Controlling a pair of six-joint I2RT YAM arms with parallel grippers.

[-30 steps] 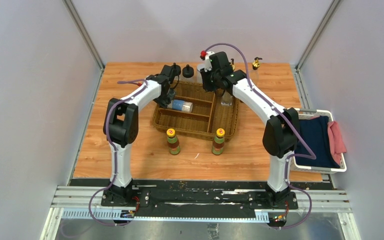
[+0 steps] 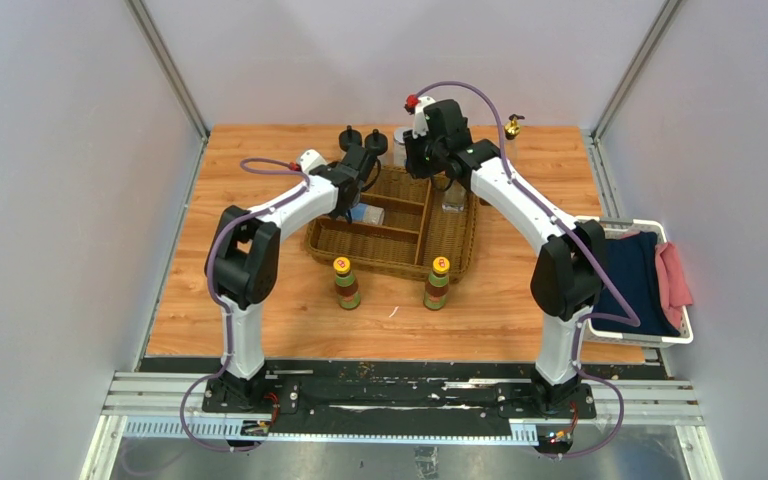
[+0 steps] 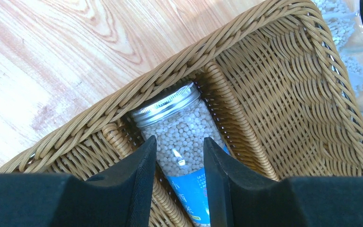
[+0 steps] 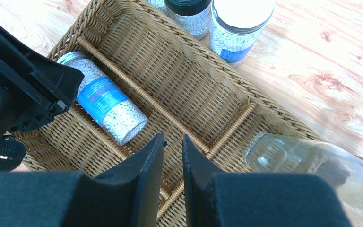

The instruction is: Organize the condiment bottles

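Note:
In the wicker basket [image 2: 360,258] a blue-labelled jar of white beads [image 3: 179,127] lies on its side in a middle compartment. My left gripper hangs over it, fingers part open, the jar visible between the fingers. My right gripper is over the basket's dividers, fingertips close together; I cannot see anything held between them. A clear glass container [image 4: 288,156] stands in the right compartment. Several jars stand behind the basket, including a white-lidded one [image 4: 236,40] and a black-lidded one [image 4: 189,21].
Two green bottles with yellow caps [image 2: 347,290] [image 2: 437,290] stand in front of the basket. A gold-topped dispenser [image 2: 513,135] stands at the back right, a white bin of cloths [image 2: 635,280] at the right edge. The table's left is clear.
The left arm has moved slightly right and toward the front, over the lying jar. The right arm has moved slightly up.

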